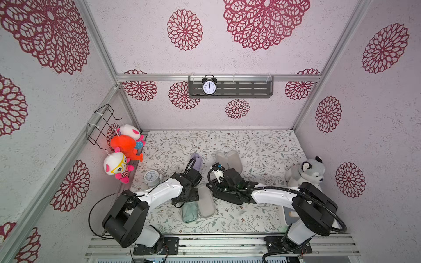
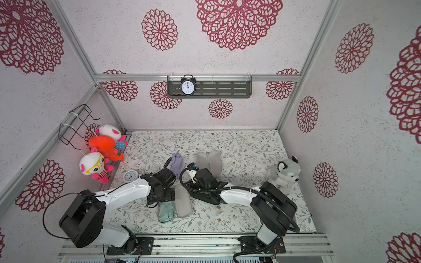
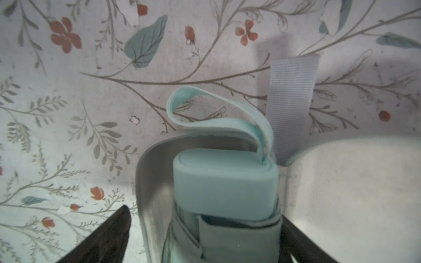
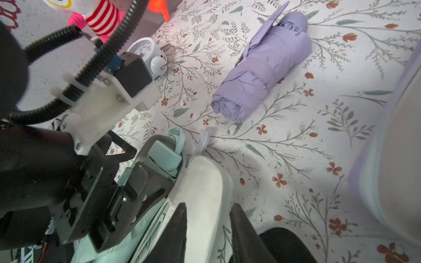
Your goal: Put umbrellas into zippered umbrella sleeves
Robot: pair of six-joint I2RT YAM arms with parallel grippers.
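A mint umbrella [image 3: 223,184] with a loop strap lies in one half of an open grey zippered sleeve [image 4: 197,201], its pale lid half flat alongside. My left gripper is open over the umbrella, a finger to either side of it. My right gripper is part open, low beside the sleeve's pale half, with the edge of that half visible between its fingers. A rolled lavender umbrella [image 4: 258,70] lies behind, and another open sleeve [image 2: 209,162] lies at the back centre.
A small clock [image 1: 151,177] stands at left near plush toys [image 1: 125,146]. A husky toy [image 2: 282,173] sits at right. A black object [image 4: 276,245] lies beside the right gripper. The back of the table is mostly clear.
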